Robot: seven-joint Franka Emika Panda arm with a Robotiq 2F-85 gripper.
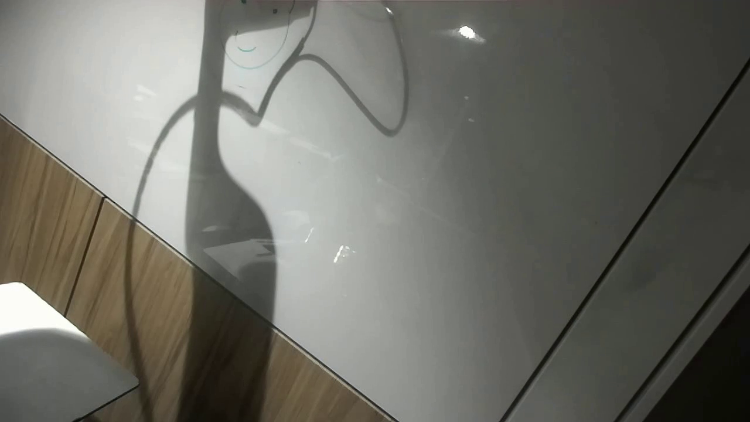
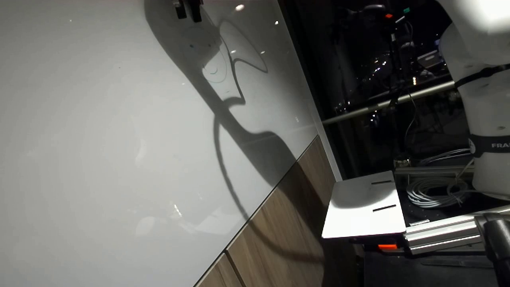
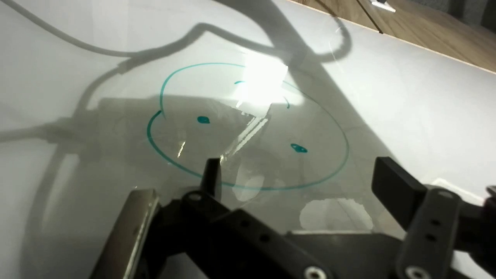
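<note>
My gripper stands open in the wrist view, its two dark fingers wide apart with nothing between them. Beyond the fingertips a face drawn in teal line (image 3: 203, 120) lies on a glossy white surface (image 3: 414, 107); its outline is a rough oval with two filled eye dots. Glare hides part of the mouth. Exterior view 2 has the fingers (image 2: 195, 10) at the top edge, over the white surface near the drawing (image 2: 213, 71). Exterior view 1 shows the drawing's smile (image 1: 246, 49) at the top, but no part of the gripper.
Wood-grain panels (image 2: 277, 215) border the white surface. A white plate (image 2: 358, 210) stands beside them, near the pale arm base (image 2: 497, 114) and coiled cables (image 2: 435, 191). Shadows of the arm and its cable cross the surface. No loose objects lie on the white area.
</note>
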